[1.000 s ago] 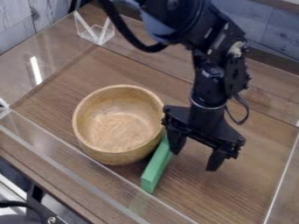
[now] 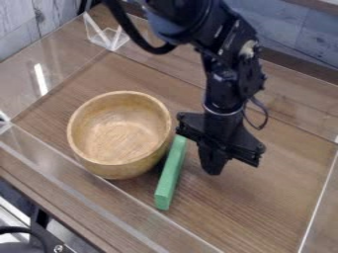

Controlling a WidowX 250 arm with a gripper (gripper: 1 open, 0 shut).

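Observation:
A long green block [image 2: 169,175] lies on the wooden table just right of a round wooden bowl [image 2: 119,132]. My black gripper [image 2: 211,160] stands low over the table to the right of the block's upper end, shut, with nothing seen between its fingers. The arm rises from it toward the top of the view and hides part of the table behind it.
The wooden table [image 2: 264,212] is clear to the right and in front. A clear rim runs along its edges. Dark cables show at the lower left corner.
The gripper has shifted left and closed over the last second, now a little apart from the block's upper end. The bowl moved slightly left and the block's lower end shifted slightly.

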